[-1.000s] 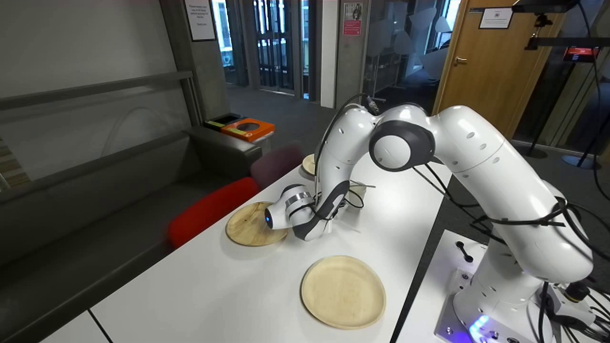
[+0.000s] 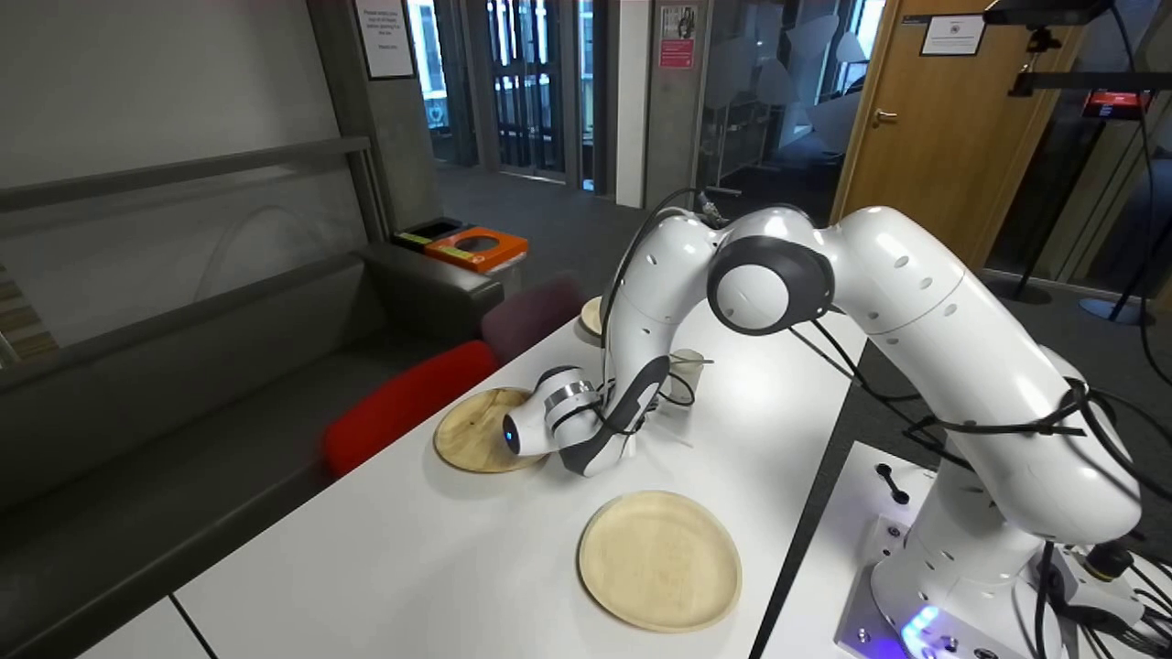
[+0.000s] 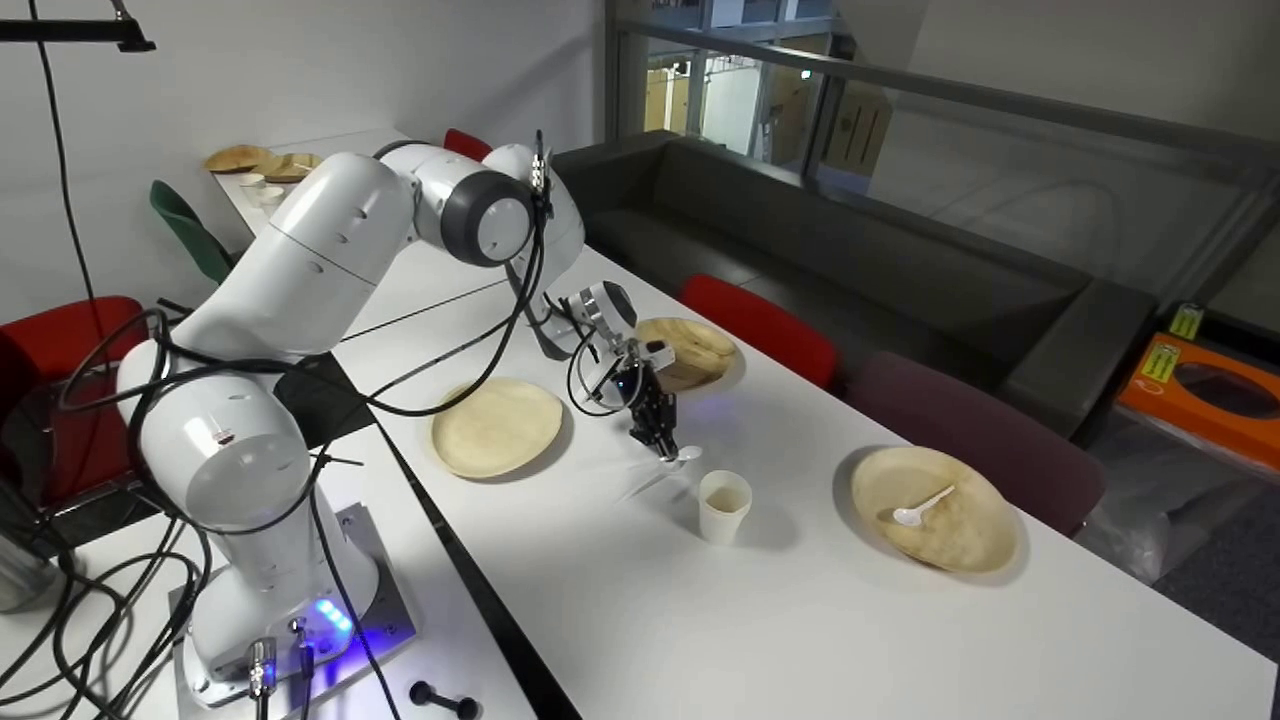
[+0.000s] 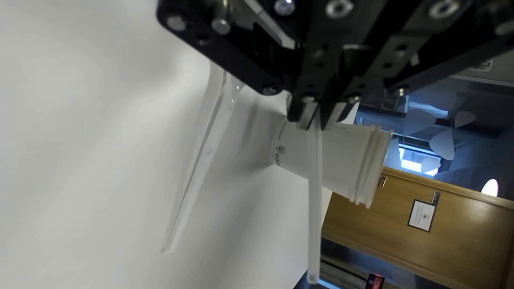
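A thin white plastic stick, like a utensil handle [image 4: 315, 202], juts from between the fingertips of my gripper, which is shut on it. Its far end is visible below the fingers in the wrist view. A second white utensil [image 4: 200, 163] lies flat on the table beside it, partly covered by the gripper. Behind the held handle is a white paper cup [image 4: 344, 156], standing upright on the table. In exterior view 2 the gripper [image 3: 663, 454] is low over the table, a short way from the cup [image 3: 725, 509].
A pale round plate [image 3: 497, 427] lies near the robot's base, empty. A wooden plate [image 2: 480, 430] lies partly behind the wrist. Farther along the table, another plate [image 3: 978, 546] holds a white spoon [image 3: 924, 506]. The table beyond the cup is clear except for the plate with the spoon.
In exterior view 1, the wrist has shifted slightly left and lower, and the upper arm has dropped a little. The plates look unmoved.
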